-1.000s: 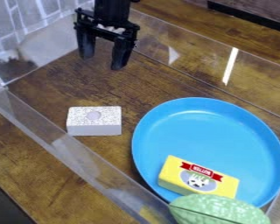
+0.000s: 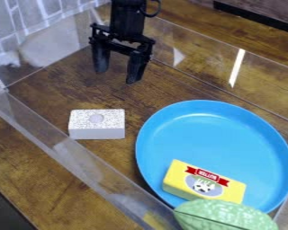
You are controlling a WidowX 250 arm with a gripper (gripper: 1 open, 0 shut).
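Note:
My black gripper (image 2: pixel 120 65) hangs at the top centre of the camera view, over the back left of the wooden surface, its two fingers apart with nothing seen between them. Below it, to the front, lies a white speckled block (image 2: pixel 97 129) with a round spot on top. A blue plate (image 2: pixel 212 135) fills the right side, holding a yellow box with a red label (image 2: pixel 203 180) near its front edge. A pale green object (image 2: pixel 227 216) sits at the bottom edge, partly out of frame.
Clear walls (image 2: pixel 32 122) border the work area. A white tiled wall (image 2: pixel 32 27) stands at the back left. Bare wood (image 2: pixel 140 94) lies open between my gripper, the block and the plate.
My gripper has shifted slightly to the right and down since about a second ago. The objects have stayed where they were.

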